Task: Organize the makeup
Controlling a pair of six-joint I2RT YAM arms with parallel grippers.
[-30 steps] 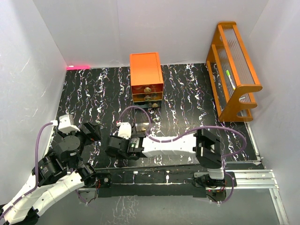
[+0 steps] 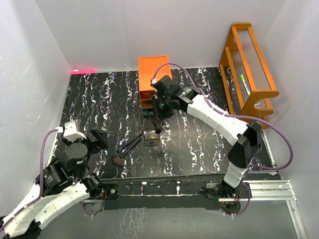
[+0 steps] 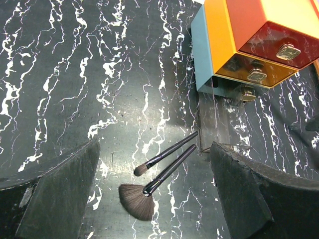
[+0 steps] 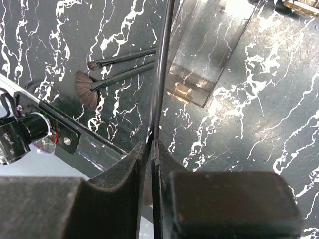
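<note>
My right gripper is shut on a long, thin black brush handle [image 4: 162, 64]; its bristles do not show clearly. From above, that gripper [image 2: 158, 117] hangs over the pulled-out clear bottom drawer [image 4: 209, 55] of the makeup chest. The chest [image 3: 214, 37] has orange, yellow and blue tiers, and its upper two drawers are closed. On the dark marbled table, left of the drawer, lie a fan brush [image 3: 137, 201] and a small black brush [image 3: 167, 153], side by side. My left gripper stands open, nothing between its fingers, with both brushes in view beyond them.
A wooden rack with ribbed clear panels [image 2: 254, 64] stands at the back right, holding a green-tipped item [image 2: 244, 82]. A pink strip [image 2: 83, 71] lies at the back left. Bare table lies left of the chest and right of the drawer.
The right arm has swung back from the front of the table, beside the brushes, to above the open drawer, now covering part of the chest's front. The left arm has stayed still.
</note>
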